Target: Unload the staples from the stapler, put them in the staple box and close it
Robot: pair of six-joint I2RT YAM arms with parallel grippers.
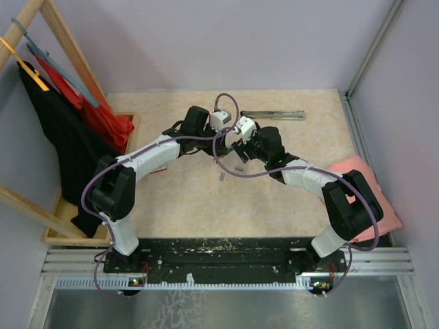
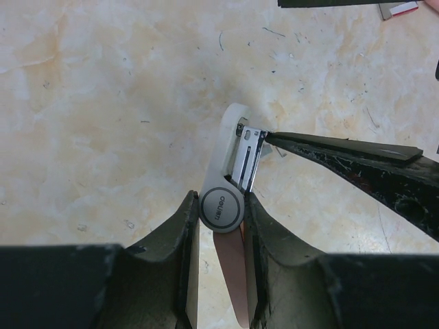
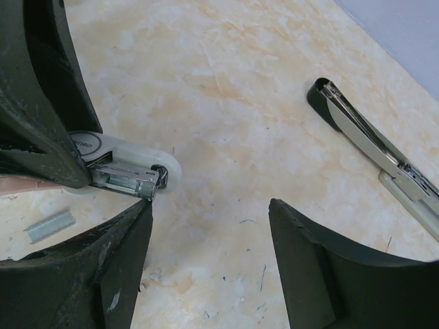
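A small white stapler point(image 2: 223, 168) with a pinkish handle point(image 2: 231, 267) is gripped in my left gripper, which is shut on its body around the round logo. Its metal magazine point(image 2: 245, 161) is exposed along one side; I cannot tell whether staples are inside. My right gripper stands open. One of its fingers point(image 2: 357, 154) reaches the magazine's end, seemingly touching it, while the other stays well apart. Nothing shows clamped between them. A grey strip of staples point(image 3: 50, 226) lies on the table below the stapler.
A long dark and metal stapler point(image 1: 273, 115) lies at the table's back, also seen at right wrist view's right. Loose dark bits are scattered over the tabletop point(image 1: 199, 205). Left is a wooden rack with clothes point(image 1: 55, 103); right, a pink cushion point(image 1: 367, 195). The front tabletop is otherwise clear.
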